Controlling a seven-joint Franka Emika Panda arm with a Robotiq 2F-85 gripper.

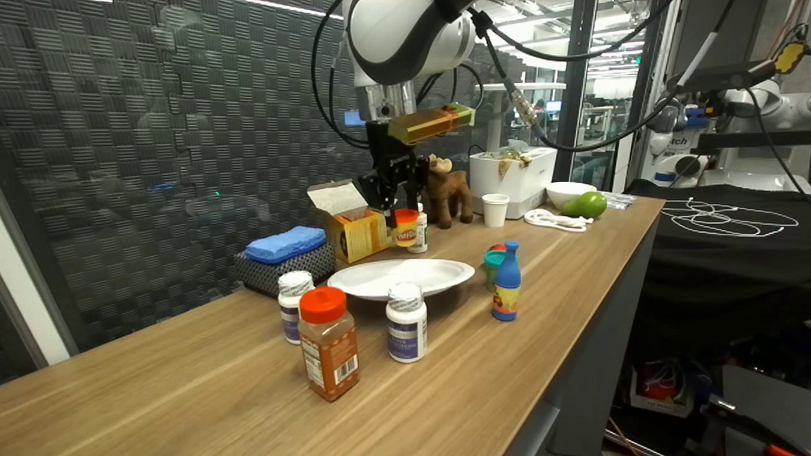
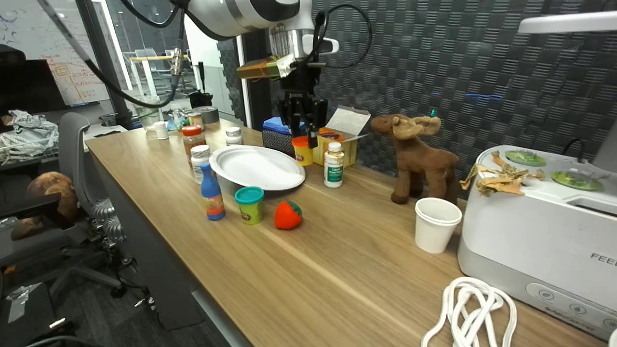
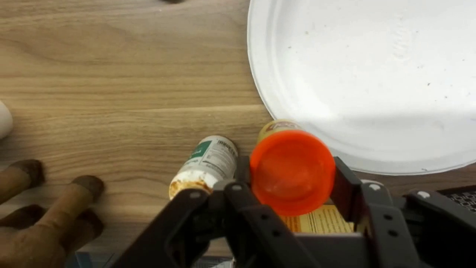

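Note:
My gripper is shut on a small yellow Play-Doh tub with an orange lid, one finger on each side of the lid. In the wrist view the tub overlaps the near rim of the white plate; whether they touch, I cannot tell. From exterior view 1 the plate looks flat on the table, with a shadow under its raised rim. A white bottle with a green label stands close beside the tub. How far the tub's base is above the table is unclear.
Behind the tub is an open yellow box, and a brown plush moose stands nearby. White pill bottles, a red-lidded jar, a blue bottle and a teal-lidded tub surround the plate.

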